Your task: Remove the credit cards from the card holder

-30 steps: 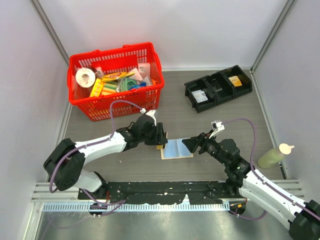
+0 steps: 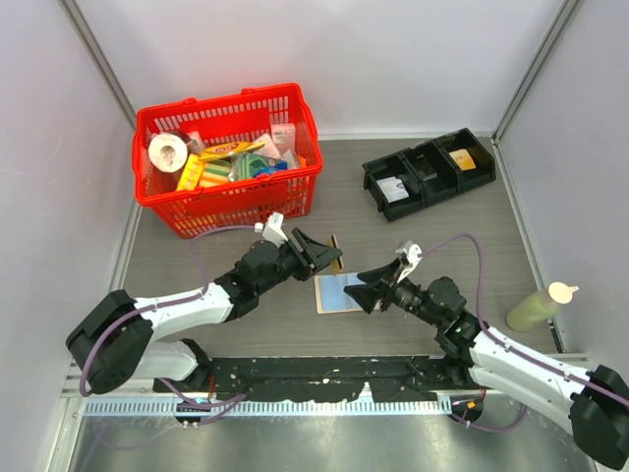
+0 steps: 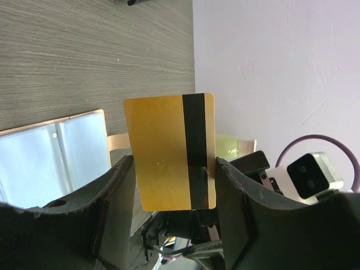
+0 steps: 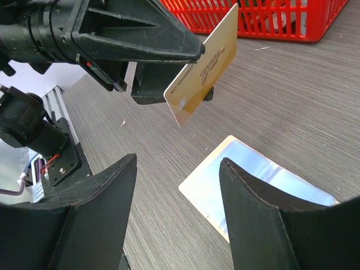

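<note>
My left gripper (image 2: 319, 258) is shut on a gold card with a black stripe, held upright above the table; lettering shows on the card's other face in the right wrist view. Below it lies a flat, light-blue holder (image 2: 334, 295) with a tan edge, open on the table. My right gripper (image 2: 366, 293) hangs beside the holder's right part, facing the left gripper, its fingers apart with nothing between them.
A full red basket (image 2: 226, 211) stands at the back left, a black compartment tray (image 2: 413, 197) at the back right, and a pale green bottle (image 2: 531, 315) at the right edge. Bare table surrounds the holder.
My left gripper has turned and risen rightward with the gold card, away from the holder. My right gripper has shifted slightly left.
</note>
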